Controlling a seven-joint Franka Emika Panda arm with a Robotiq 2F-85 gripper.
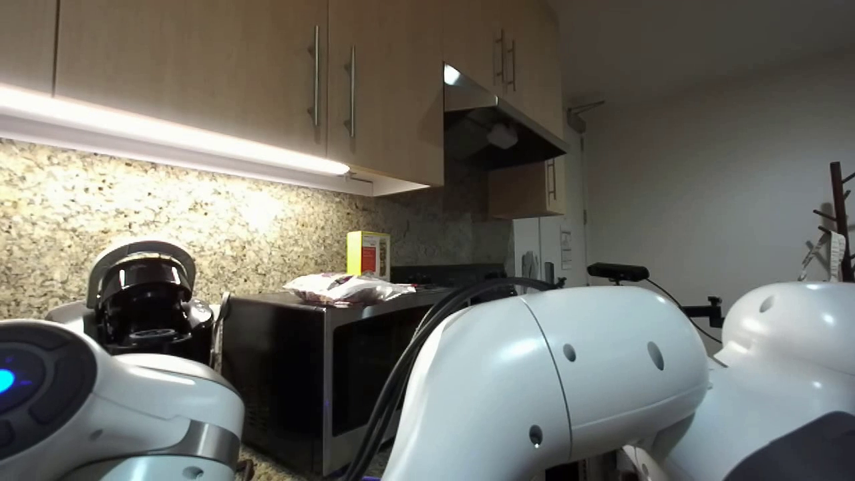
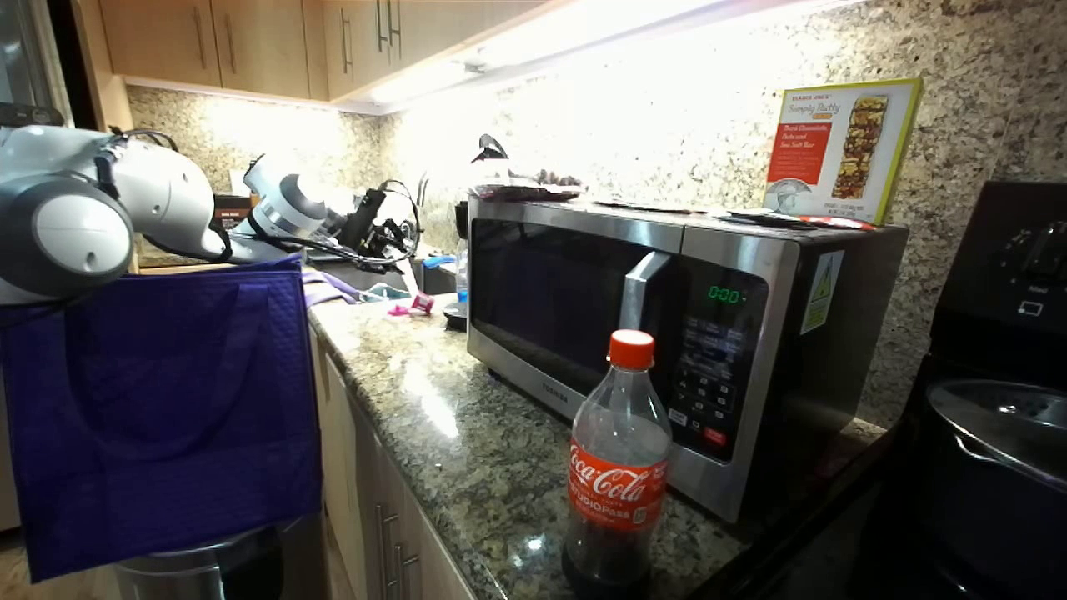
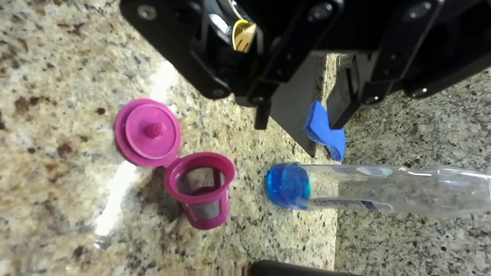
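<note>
In the wrist view my gripper is partly open, its two black fingertips apart with nothing held between them. On the granite counter lies a pink reusable coffee filter: its round lid (image 3: 152, 131) is flipped out on the hinge, and the mesh cup (image 3: 205, 216) is tilted with its mouth showing. This filter is below and left of the fingers in the image, clear of them. Exterior view 2 shows the gripper (image 2: 385, 235) above the counter's far end, near the pink cup (image 2: 422, 303). The gripper is out of sight in exterior view 1.
A clear bottle with blue liquid (image 3: 287, 186) stands close to the filter. Beyond the fingers is a blue sponge (image 3: 324, 131). The microwave (image 2: 580, 290) and a Coca-Cola bottle (image 2: 618, 480) occupy the nearer counter. A purple bag (image 2: 180, 410) hangs below the arm.
</note>
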